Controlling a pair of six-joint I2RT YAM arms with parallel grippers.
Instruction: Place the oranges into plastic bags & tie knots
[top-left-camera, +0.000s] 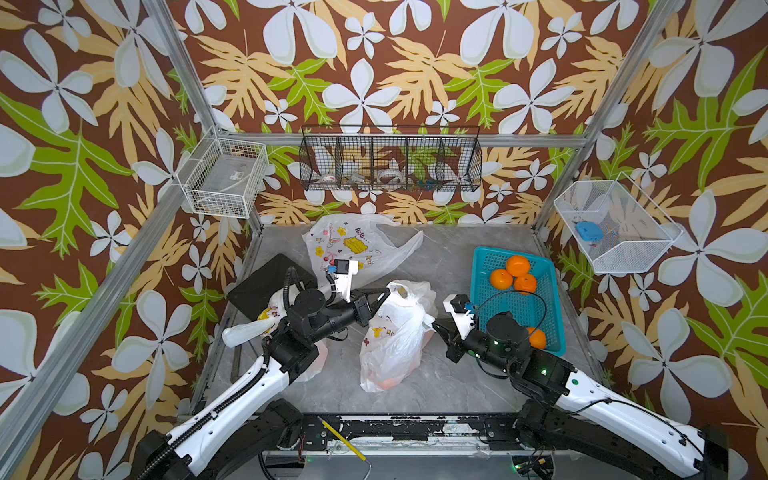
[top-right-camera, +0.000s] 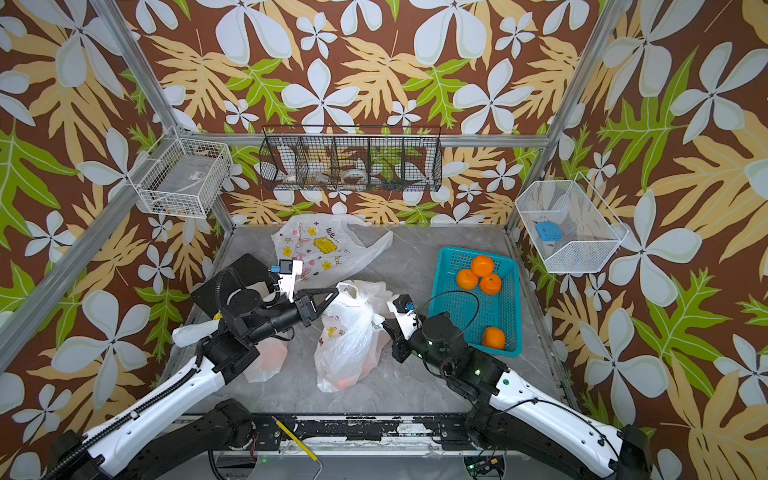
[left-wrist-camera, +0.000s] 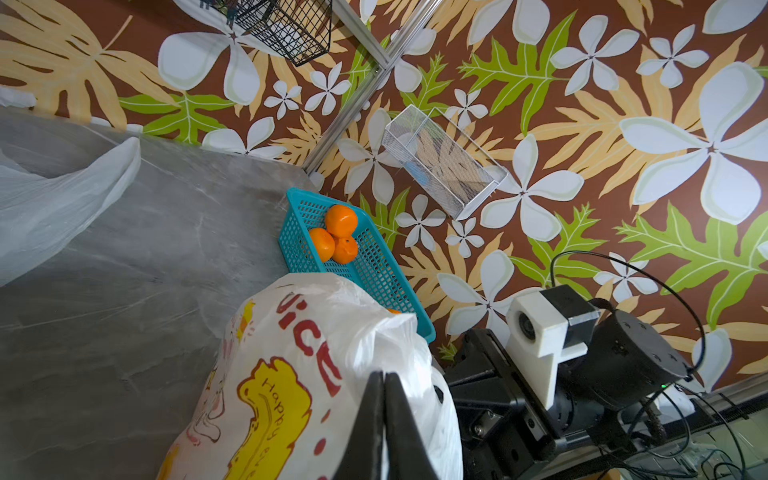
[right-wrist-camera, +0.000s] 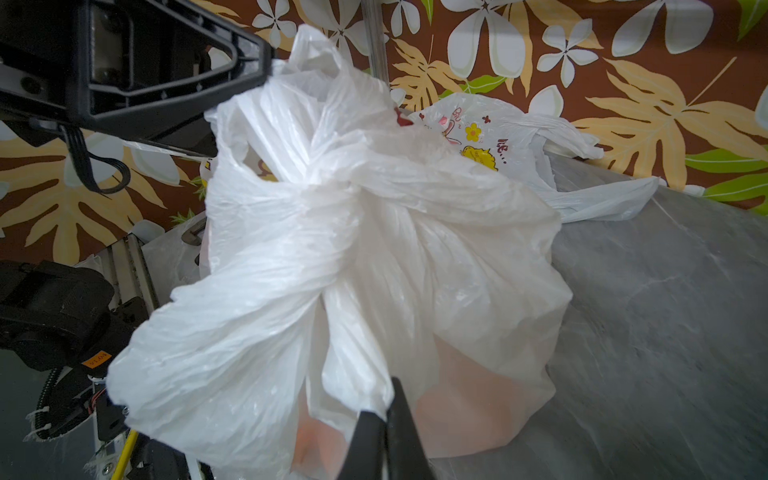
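A filled white plastic bag (top-left-camera: 396, 344) stands mid-table, pale orange showing through its lower part (right-wrist-camera: 472, 400), its top bunched and twisted. My left gripper is shut at the bag's upper left, with nothing visible between its fingers. At the bag's right side my right gripper is shut on a gathered strand of plastic. Loose oranges (top-left-camera: 517, 264) (top-right-camera: 493, 337) lie in a teal basket (top-left-camera: 552, 284) on the right. A printed bag (top-left-camera: 352, 240) lies flat at the back; another pale bag (top-right-camera: 268, 364) is partly under my left arm.
A black flat object (top-left-camera: 248, 292) lies at the left. Wire baskets (top-left-camera: 224, 176) (top-left-camera: 390, 160) (top-left-camera: 608, 248) hang on the frame above. Bare table shows between the back bag and the teal basket, and at the front right.
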